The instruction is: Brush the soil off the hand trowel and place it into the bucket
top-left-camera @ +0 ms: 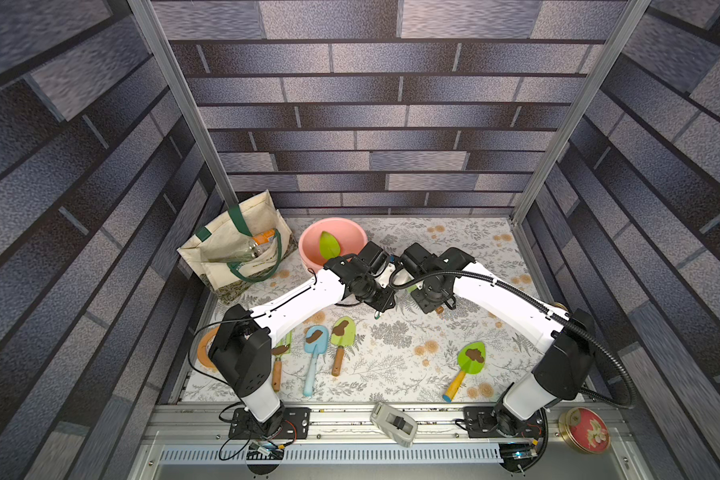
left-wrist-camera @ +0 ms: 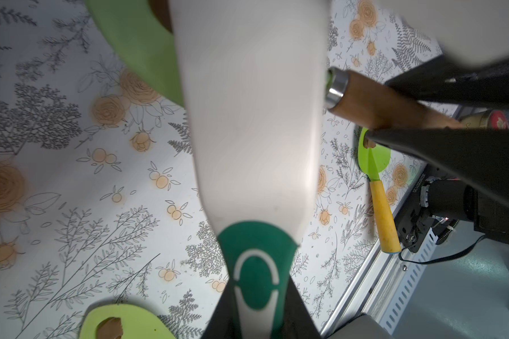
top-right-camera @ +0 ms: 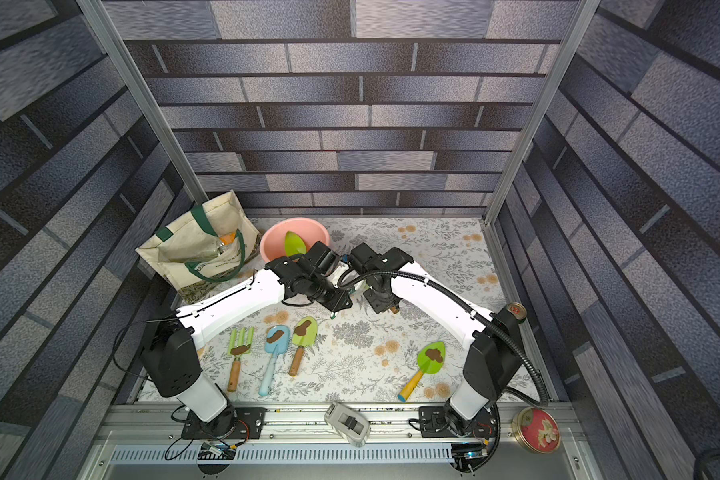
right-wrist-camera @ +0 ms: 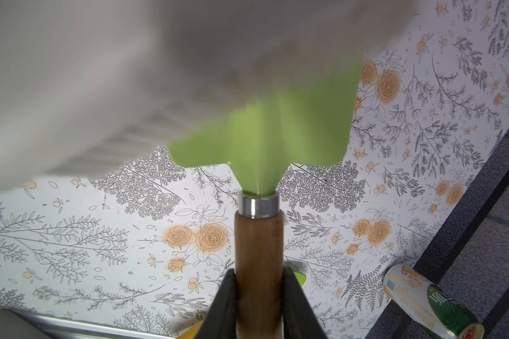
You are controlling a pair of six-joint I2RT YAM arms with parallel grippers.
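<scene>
In the left wrist view my left gripper is shut on a white brush (left-wrist-camera: 248,124) with a green grip. In the right wrist view my right gripper holds the wooden handle of a light green trowel (right-wrist-camera: 277,130); the brush, blurred, covers part of the blade. Both grippers are close together above the table's middle, right of the pink bucket (top-left-camera: 346,232), which holds a green leaf-shaped piece (top-left-camera: 328,244).
Soiled tools lie at the front: a green fork (top-right-camera: 240,342), a blue trowel (top-right-camera: 276,340), a light green trowel (top-right-camera: 305,329) and a green-yellow trowel (top-right-camera: 430,357). A tote bag (top-left-camera: 228,248) stands left; a can (right-wrist-camera: 429,299) is right.
</scene>
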